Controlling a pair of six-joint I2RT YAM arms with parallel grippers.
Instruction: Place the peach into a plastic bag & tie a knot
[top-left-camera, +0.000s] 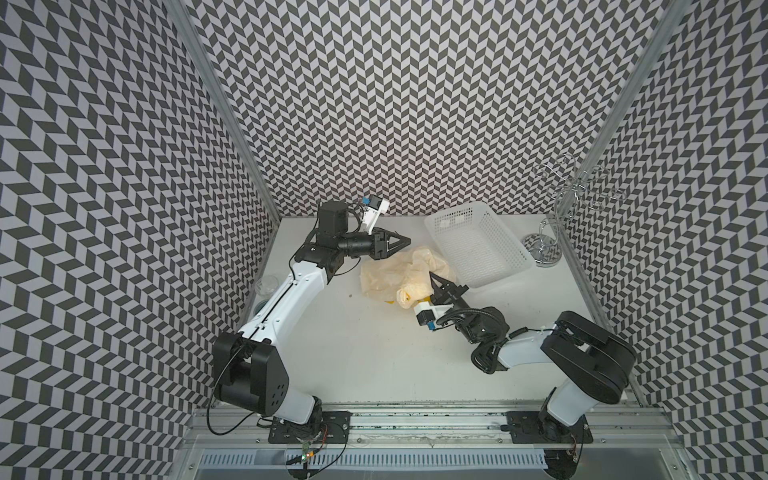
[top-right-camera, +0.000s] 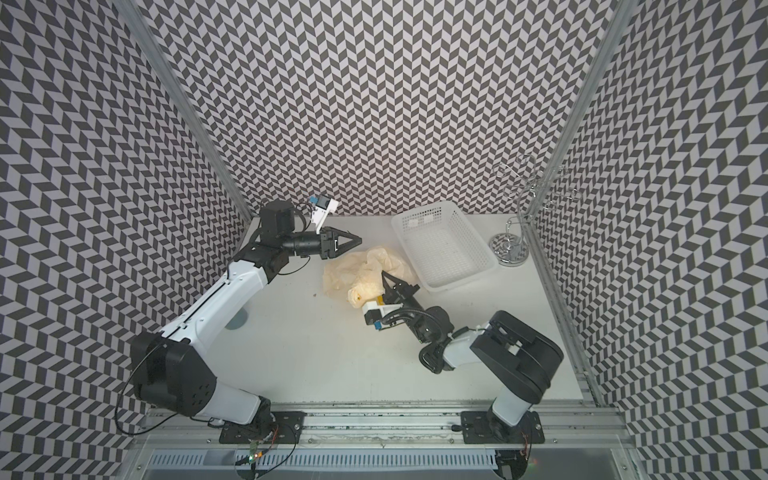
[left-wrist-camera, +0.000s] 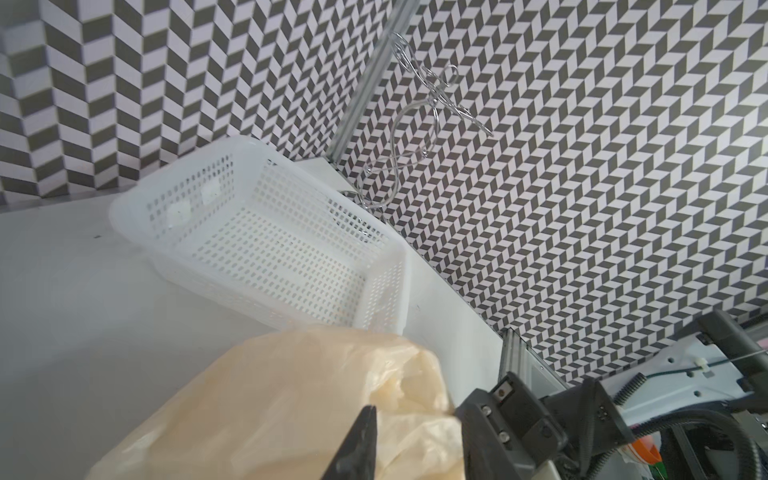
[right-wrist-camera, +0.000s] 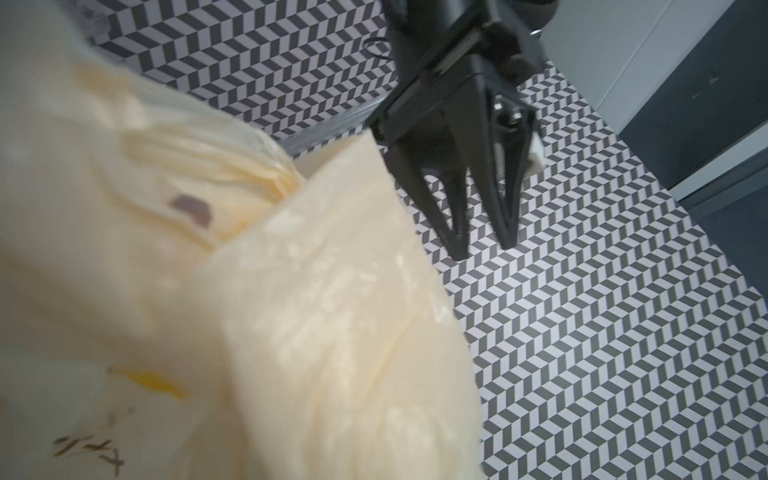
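Observation:
A crumpled cream plastic bag (top-left-camera: 382, 276) lies mid-table, filling much of the right wrist view (right-wrist-camera: 344, 336); no peach can be made out. My left gripper (top-left-camera: 400, 244) is over the bag's back-left part, part open, nothing seen between its fingers. My right gripper (top-left-camera: 436, 284) is low at the bag's right, shut, beside a bunched, twisted part (top-right-camera: 364, 289); whether any film is between its fingertips is hard to tell.
A white perforated basket (top-left-camera: 480, 244) stands behind the bag at the right. A chrome wire stand (top-left-camera: 544, 248) is at the back right. The table's front is clear.

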